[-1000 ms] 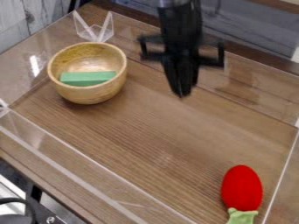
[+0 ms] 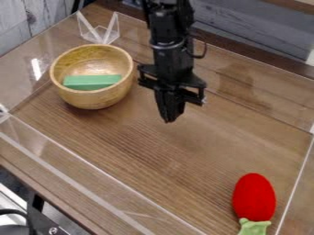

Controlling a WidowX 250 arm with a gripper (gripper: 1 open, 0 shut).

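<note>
My black gripper (image 2: 171, 108) hangs over the middle of the wooden table (image 2: 147, 165), just right of a wooden bowl (image 2: 116, 90). Its tips are close together and appear shut, with nothing visible between them. The bowl holds a green block (image 2: 87, 83). A red strawberry-like toy (image 2: 254, 197) with a pale green top lies at the front right, well apart from the gripper.
A clear plastic stand (image 2: 98, 29) stands at the back left. The table's centre and back right side are clear. A cable and dark fittings show at the lower left edge.
The arm has drawn back from further forward and higher in view, and the gripper has moved left, closer to the bowl. The bowl and red toy stay put.
</note>
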